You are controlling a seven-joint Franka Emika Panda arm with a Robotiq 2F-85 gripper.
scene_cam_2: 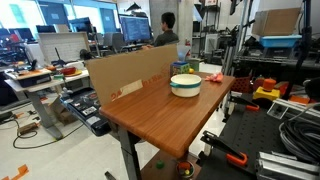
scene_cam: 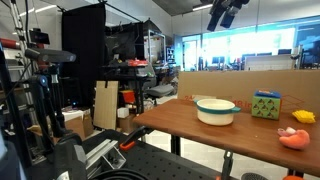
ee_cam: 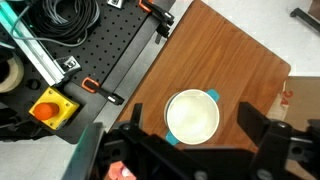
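Observation:
A round, cream-white pot (scene_cam: 216, 116) with a teal band rests on the wooden table (scene_cam: 172, 120). From above, in the wrist view, the pot (ee_cam: 192, 118) shows a pale round top or inside and teal bits at its edge. My gripper is open high over the table, its dark fingers far apart on either side of the pot in that view, with nothing held. Exterior view 1 has the arm's dark end (scene_cam: 223, 14) at the top edge, well above the pot.
A green and blue box (scene_cam: 265, 105), a yellow item (scene_cam: 303, 116) and a pink item (scene_cam: 294, 138) are on the table to the pot's right. Behind runs a cardboard panel (scene_cam_2: 140, 76). The table's near part in exterior view 2 is bare.

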